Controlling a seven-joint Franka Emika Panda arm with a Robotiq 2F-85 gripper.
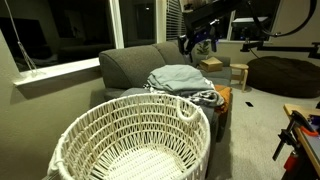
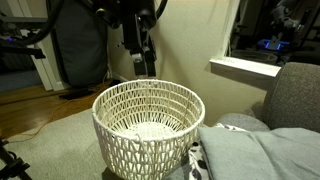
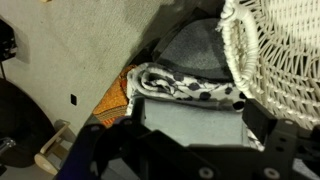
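Note:
My gripper stands open in the wrist view, one finger on either side and nothing visible held between them. It looks down on a grey folded cloth and a white cloth with dark spots. The large white woven basket shows at the right there, its looped handle nearest the cloths. Exterior view 1 has the gripper in the air above the pile of blankets, beyond the basket. From the other side, the gripper appears above the far rim of the basket. No contents show inside the basket.
A grey sofa bears the blankets and stands below the window. Orange cloth lies beside the spotted one. A small wooden stool and open carpet are to the right in exterior view 1.

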